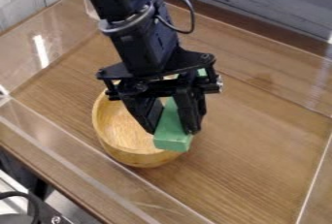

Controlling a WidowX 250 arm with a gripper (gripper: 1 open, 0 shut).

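The black gripper (174,113) hangs over a round yellow-tan bowl (112,132), shut on a green block (174,138). The block's lower part shows below the fingers, over the bowl's right side; whether it touches the bowl is hard to tell. The arm and gripper body hide the back of the bowl and much of the block.
The wooden table (253,160) is clear to the right and front right. A pale wall runs along the back, and a clear object stands at the back left edge. A black cable lies at the lower left corner.
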